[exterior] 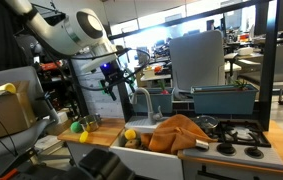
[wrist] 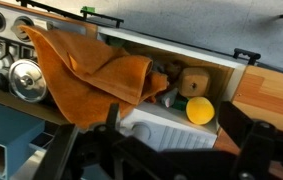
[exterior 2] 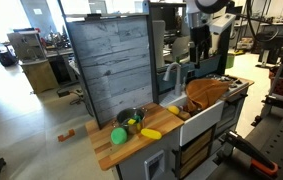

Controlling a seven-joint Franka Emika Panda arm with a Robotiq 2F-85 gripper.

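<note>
My gripper (exterior: 133,82) hangs open above the toy kitchen counter, with nothing between its fingers; in exterior view 2 the gripper (exterior 2: 190,62) is over the sink end. An orange cloth (exterior: 177,134) drapes across part of the white sink (exterior: 147,158). From the wrist view, the cloth (wrist: 86,72) lies left of a yellow round item (wrist: 200,110) and a brown block-like item (wrist: 193,82) inside the sink. The gripper shows dark and blurred along the lower edge, well above these things.
A stove (exterior: 233,150) with metal cookware occupies the right side. The faucet (exterior: 147,98) rises behind the sink, and a teal box (exterior: 223,103) stands at the back. A green ball (exterior 2: 119,135), yellow item (exterior 2: 151,133) and metal pot (exterior 2: 131,117) rest on the wooden counter (exterior 2: 109,154).
</note>
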